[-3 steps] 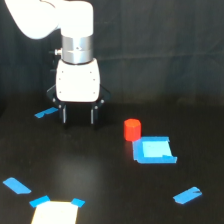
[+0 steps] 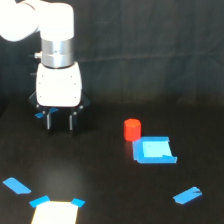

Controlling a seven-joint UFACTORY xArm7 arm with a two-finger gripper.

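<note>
My gripper (image 2: 59, 119) hangs at the upper left from the white arm, pointing down, its two dark fingers apart, with nothing visible between them. A red cylinder (image 2: 132, 130) stands on the black surface right of centre. Just below it to the right lies a light square (image 2: 155, 149) bordered by blue tape. A pale yellow square (image 2: 54, 214) with blue tape at its corners lies at the bottom left, cut off by the frame edge.
Loose strips of blue tape lie at the far left (image 2: 17, 186) and lower right (image 2: 186, 195). The middle and right of the black surface are otherwise clear.
The arm has moved left and slightly down, away from the red cylinder. The cylinder and the squares have not moved.
</note>
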